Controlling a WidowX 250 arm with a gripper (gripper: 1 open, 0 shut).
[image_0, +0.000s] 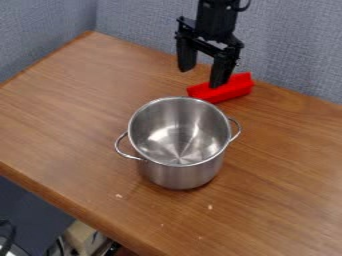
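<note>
My black gripper (203, 62) hangs open at the top centre of the camera view, its two fingers apart over the back of the table, just above and behind a long, angular red object (223, 88). The red object lies on its side near the back edge. In front of it stands a steel pot (179, 152) with two wire handles; no contents show inside.
The wooden table (74, 115) is clear to the left and to the right of the pot. Grey padded walls (287, 45) line the back and left. Dark equipment and cables show beyond the front left edge.
</note>
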